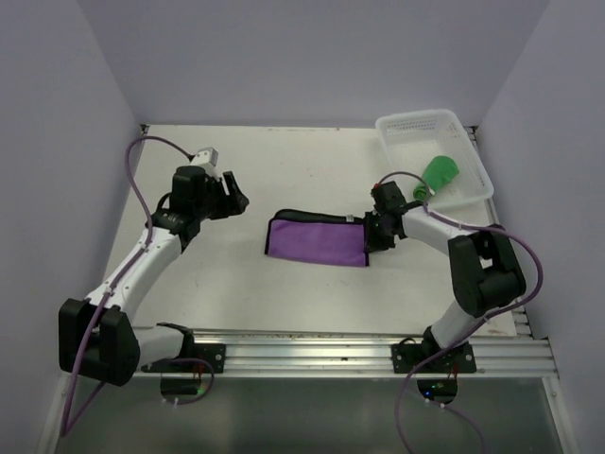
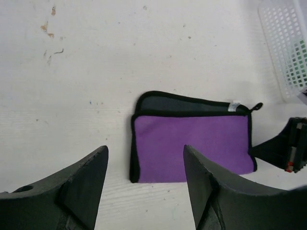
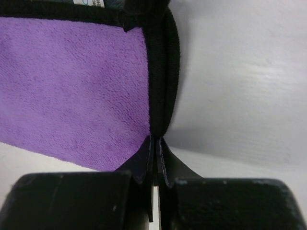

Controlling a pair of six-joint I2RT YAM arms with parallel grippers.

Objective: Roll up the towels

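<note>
A purple towel [image 1: 317, 242] with black borders lies folded flat in the middle of the table, a grey strip of its underside and a white tag [image 2: 233, 106] showing along the far edge. My right gripper is shut on the black border at the towel's right edge. Off to the towel's left, my left gripper [image 1: 233, 195] is raised above the table. Its fingers [image 2: 91, 177] are spread wide with nothing between them.
At the back right stands a white basket [image 1: 386, 144] holding a rolled green towel [image 1: 440, 172]. Bare table [image 1: 217, 284] surrounds the purple towel at left, front and back.
</note>
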